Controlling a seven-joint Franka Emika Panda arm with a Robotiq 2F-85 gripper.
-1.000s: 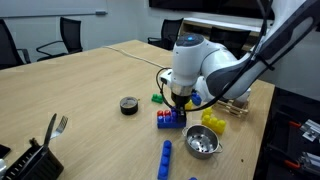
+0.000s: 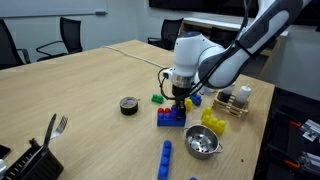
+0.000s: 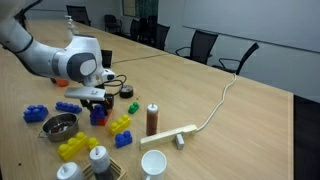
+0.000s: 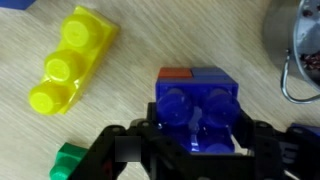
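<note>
In the wrist view a blue brick, its round studs facing the camera, lies between the fingers of my gripper, which is shut on it. Just beyond it, a red brick and another blue surface show side by side. From the first exterior side, my gripper is low at a blue brick with red studs by it. Across the table, the second exterior view has the gripper down over red and blue bricks. Whether the held brick is seated on those below is hidden.
A metal pot stands close by the bricks. A long blue brick lies nearer the front. Yellow bricks, a green brick, a white cup and some bottles are around. The table's far side is clear.
The arm's wrist has shifted and tilted slightly, with the gripper staying low at the bricks. The pot and the other items have not moved.
</note>
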